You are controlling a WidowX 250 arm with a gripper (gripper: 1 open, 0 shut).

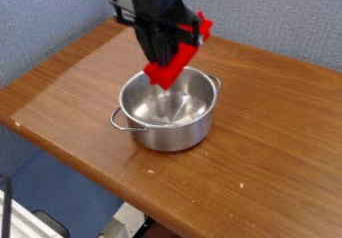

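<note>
A steel pot [167, 122] with two wire handles stands on the wooden table. Above its back part hangs the black gripper [160, 47], with a red object [171, 67] just below and behind it, partly hidden by the gripper. Whether the fingers hold the red object cannot be made out.
The wooden table [267, 172] is clear to the right and at the back left. Its left edge drops to a blue floor, with a white item at the lower left. A grey padded wall [281, 22] stands behind.
</note>
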